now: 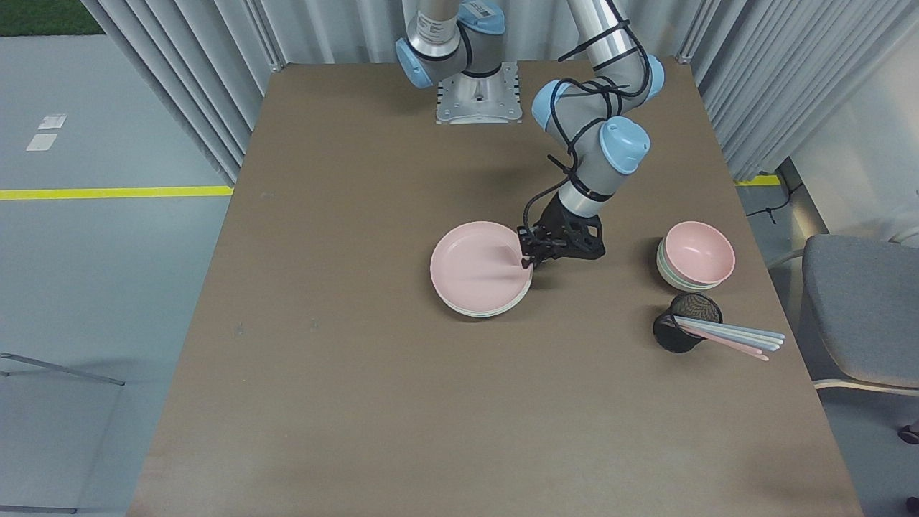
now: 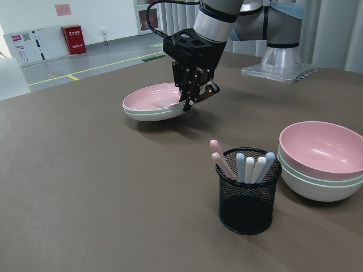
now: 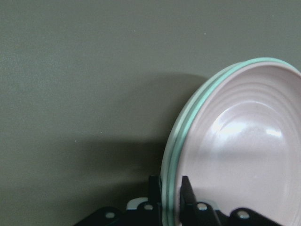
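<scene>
A stack of plates, pink on top over mint and pale ones (image 1: 478, 267) (image 2: 150, 102) (image 3: 240, 141), is held just above the brown table, near its middle. My gripper (image 1: 527, 257) (image 2: 190, 96) is shut on the stack's near rim, one finger outside and one over the inside, as the wrist view shows. The left view shows the stack at a slight tilt above its shadow.
Stacked bowls, pink on top (image 1: 696, 251) (image 2: 320, 148), stand to the right, with a black mesh cup (image 1: 676, 336) (image 2: 247, 209) of pastel chopsticks beside them. The table's front and left parts (image 1: 388, 405) are clear.
</scene>
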